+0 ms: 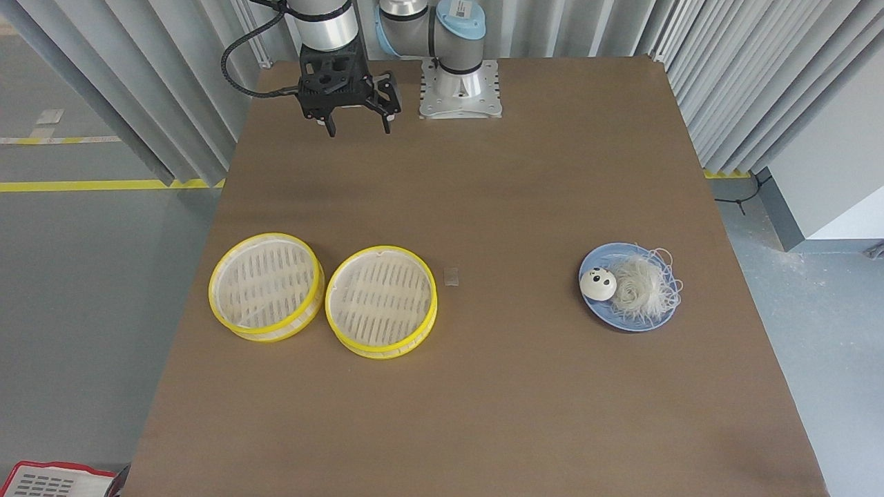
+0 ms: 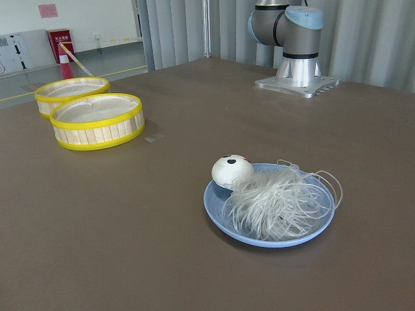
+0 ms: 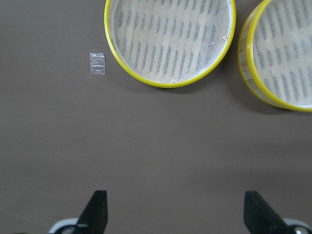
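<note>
My black gripper (image 1: pixel 358 127) hangs open over the back left of the brown table, nothing between its fingers. In front of it stand two yellow-rimmed steamer baskets (image 1: pixel 265 286) (image 1: pixel 380 299). On the right a blue plate (image 1: pixel 600 313) holds a white ball with black spots (image 1: pixel 597 283) and a tangle of white strands (image 1: pixel 642 286), also seen close up in the left view. In the wrist view both baskets lie beyond the fingertips.
A small clear patch of tape (image 1: pixel 451 277) lies beside the right basket. The arm's base (image 1: pixel 460 103) is at the back edge. The table's middle and front (image 1: pixel 497 414) are bare.
</note>
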